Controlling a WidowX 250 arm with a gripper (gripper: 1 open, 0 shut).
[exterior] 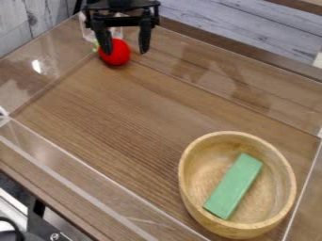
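My gripper (123,40) is at the top left of the camera view, its dark open fingers over and around a red round object (115,55) on the wooden table. A pale translucent item sits just behind it, mostly hidden by the gripper. In the lower right, a wooden bowl (195,173) holds a green rectangular block (233,185).
The middle and upper right of the wooden table are clear. A pale wall runs along the upper left, close to the gripper, and the table's edge shows along the top right.
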